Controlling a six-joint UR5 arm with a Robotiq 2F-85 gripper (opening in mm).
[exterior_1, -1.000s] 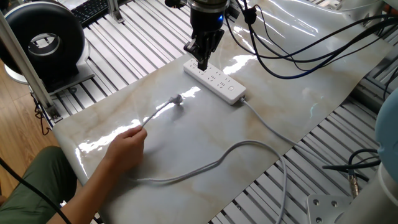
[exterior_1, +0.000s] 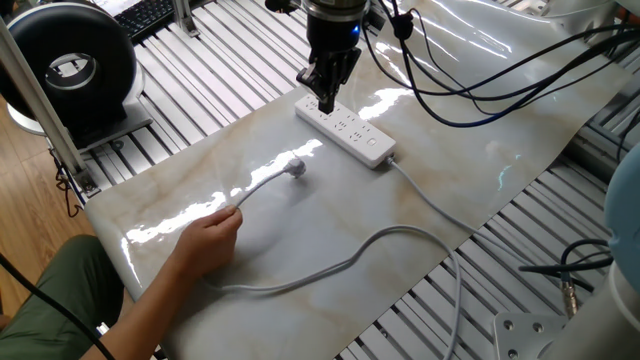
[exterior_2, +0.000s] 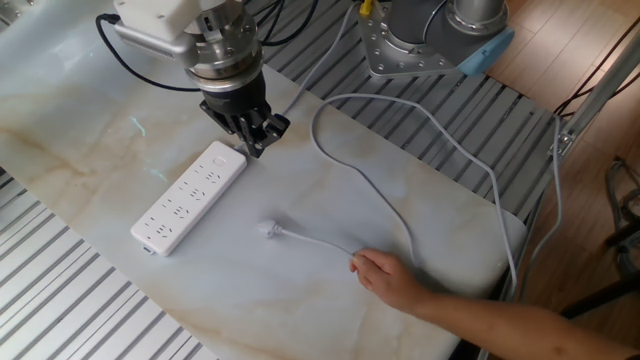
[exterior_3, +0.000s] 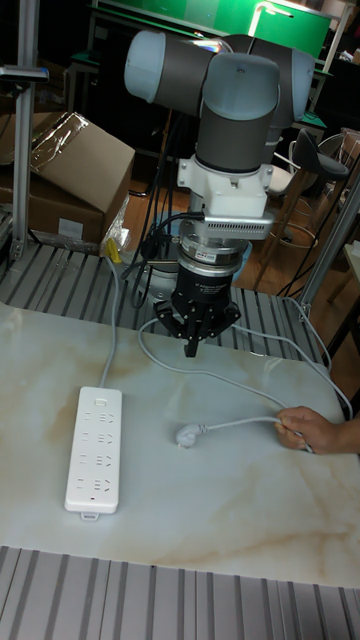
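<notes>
A white power strip (exterior_2: 190, 198) lies on the marbled sheet with its sockets facing up. A grey-white plug (exterior_3: 189, 435) on a pale cable is at the sheet's middle, beside the strip and apart from it. A person's hand (exterior_2: 385, 279) grips the cable a short way behind the plug. My black gripper (exterior_3: 192, 349) points down above the sheet, its fingertips together and nothing visible between them. In the third exterior view it hangs between the strip and the hand, farther back than the plug.
The plug's cable (exterior_2: 370, 180) loops across the sheet and over its edge. The strip's own cord (exterior_3: 112, 320) runs back toward the robot base. A black spool (exterior_1: 68, 68) stands beyond the sheet. Bare sheet surrounds the plug.
The plug has moved slightly to the right in the first exterior view, and the hand has shifted a little with it. My gripper and the power strip have stayed still.
</notes>
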